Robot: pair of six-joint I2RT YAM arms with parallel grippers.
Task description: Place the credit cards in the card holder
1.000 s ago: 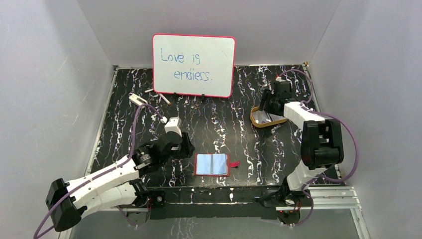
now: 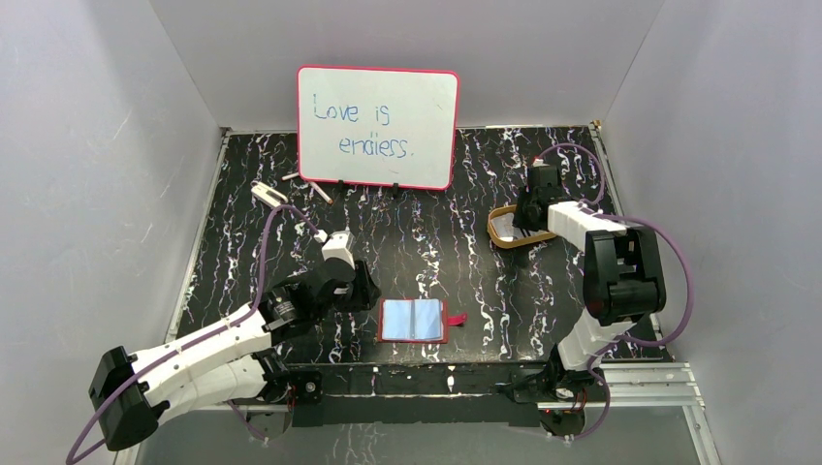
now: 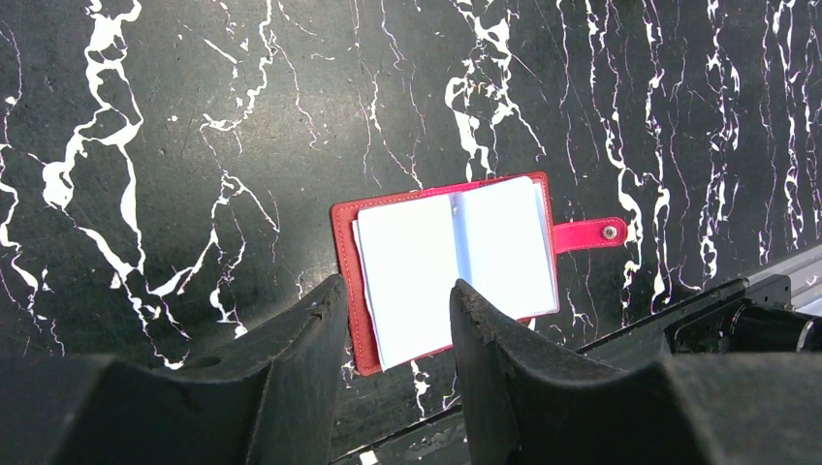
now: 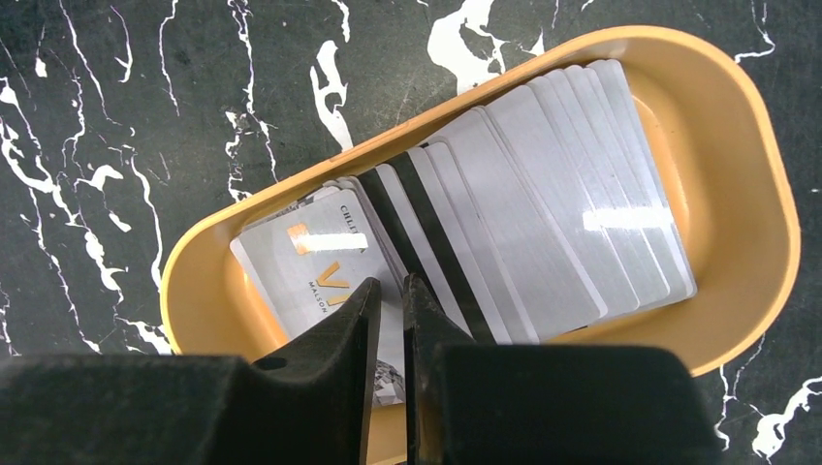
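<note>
A yellow tray [image 4: 727,194] at the right holds fanned white cards [image 4: 562,194] and a top card with orange marks [image 4: 300,271]. My right gripper is down over these cards, its fingertips close together at the top card's edge; whether anything is between them is unclear. The red card holder [image 3: 349,281] lies open at front centre, showing pale sleeves [image 3: 407,271]. My left gripper hovers above and left of it, part open, nothing seen between its fingers.
A whiteboard [image 2: 378,97] stands at the back, with pens and an eraser [image 2: 268,195] at its left. The middle of the marble table [image 2: 426,242] is clear.
My right gripper has shifted slightly down and toward the front over the tray. The left arm is nearly still.
</note>
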